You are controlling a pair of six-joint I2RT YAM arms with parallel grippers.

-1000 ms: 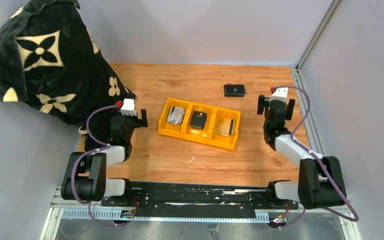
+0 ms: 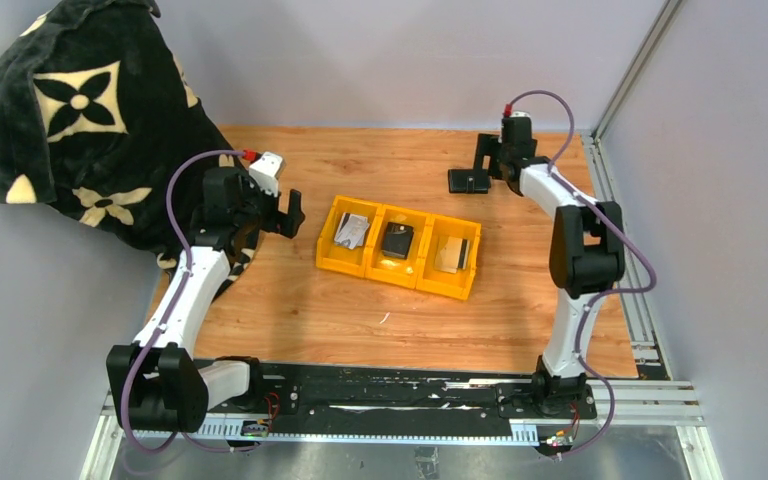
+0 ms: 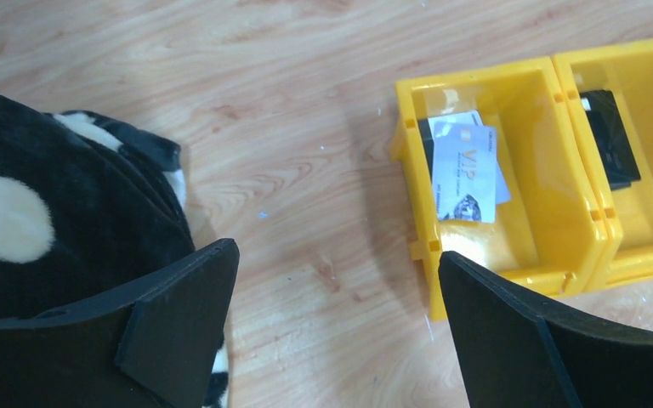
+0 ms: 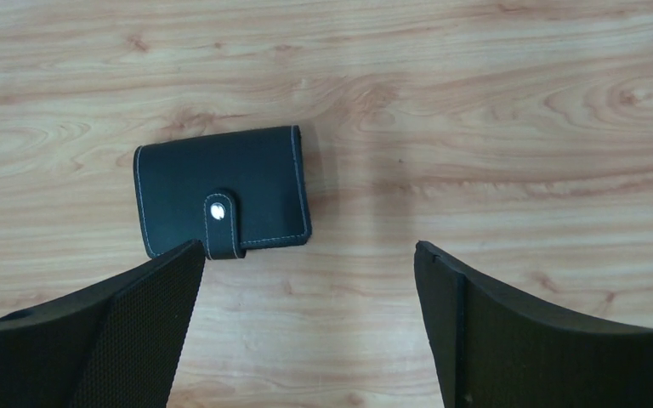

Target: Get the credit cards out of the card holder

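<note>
The black card holder lies closed on the table at the back. In the right wrist view the card holder shows its snap strap fastened, and no cards stick out. My right gripper is above its right end, open; in its own view the card holder lies just ahead of the fingers, toward the left one. To the left of the yellow bins, my left gripper is open and empty. The left bin holds several cards, one marked VIP.
Three joined yellow bins stand mid-table. A black item is in the middle bin, and tan and dark items are in the right one. A dark blanket covers the left side. The front of the table is clear.
My right arm has swung from the right side over to the card holder. The left gripper has shifted away from the front edge and slightly right. The card holder and bins have not moved.
</note>
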